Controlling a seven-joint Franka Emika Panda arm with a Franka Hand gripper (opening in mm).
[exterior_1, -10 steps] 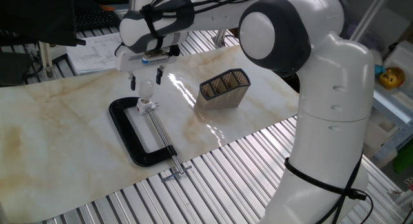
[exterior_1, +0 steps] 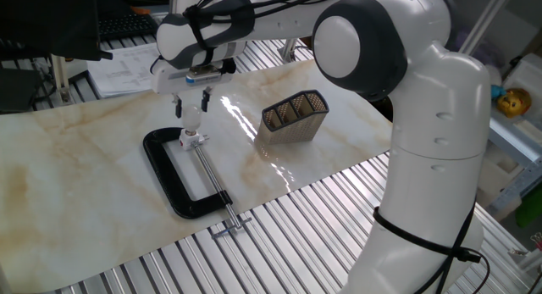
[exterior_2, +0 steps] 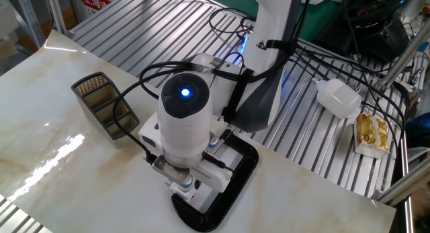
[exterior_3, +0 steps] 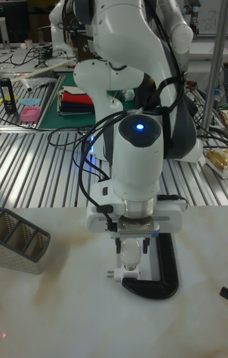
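Observation:
A frosted white light bulb (exterior_1: 192,119) stands upright in a small white socket (exterior_1: 188,139), which sits at one end of a black C-clamp (exterior_1: 167,174) lying on the marbled board. My gripper (exterior_1: 192,112) points down over the bulb. Its dark fingers are apart, one on each side of the glass, and the gripper is open. In the third exterior view the bulb (exterior_3: 131,255) shows between the fingers, with a visible space toward the right one. The arm's wrist hides the bulb in the second exterior view.
A grey-brown compartment holder (exterior_1: 294,118) stands on the board near the clamp, its visible compartments empty. A white bulb-shaped lamp (exterior_2: 338,99) and a gold-and-white box (exterior_2: 371,135) lie on the slatted metal table. Bare board (exterior_1: 76,167) stretches to the clamp's left.
The gripper's fingers have come somewhat closer together around the bulb. The arm, bulb, clamp and holder look unmoved.

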